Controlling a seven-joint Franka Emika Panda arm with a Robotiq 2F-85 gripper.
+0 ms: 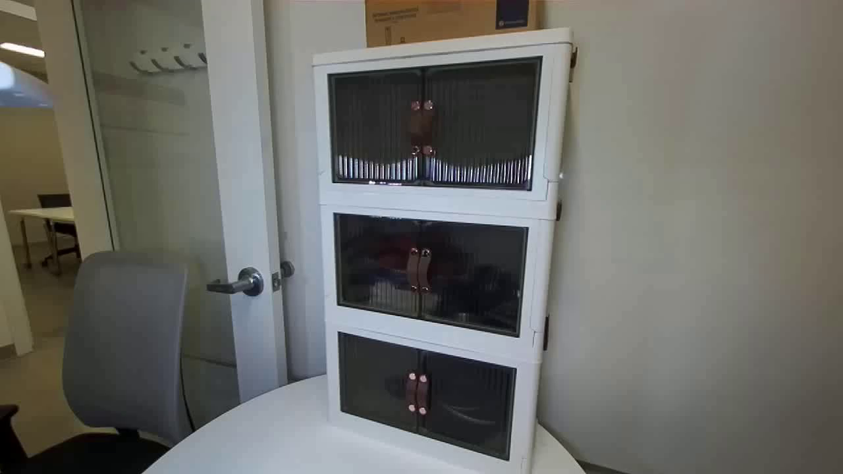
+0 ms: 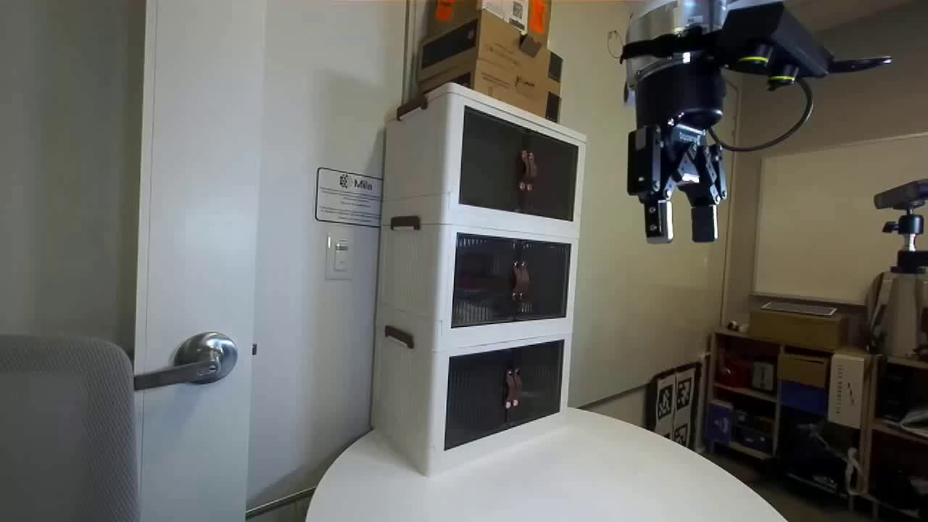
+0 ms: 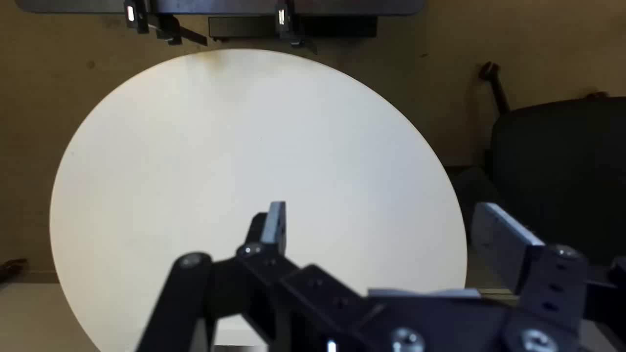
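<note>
A white cabinet of three stacked units (image 1: 431, 204) stands on a round white table (image 2: 609, 470). Each unit has a pair of dark ribbed doors with brown strap handles, such as the top handle (image 1: 422, 128), the middle handle (image 1: 419, 270) and the bottom handle (image 1: 416, 392). All the doors are closed. Dim shapes show behind the middle doors (image 2: 483, 278). High to the right of the cabinet, my gripper (image 2: 681, 228) points down, open and empty, well apart from everything. In the wrist view the fingers (image 3: 504, 246) are spread above the bare tabletop (image 3: 252, 152).
Cardboard boxes (image 2: 491, 61) sit on top of the cabinet. A grey-backed chair is close to the table. A glass door with a lever handle (image 1: 237, 282) is at the left. The table in front of the cabinet is clear.
</note>
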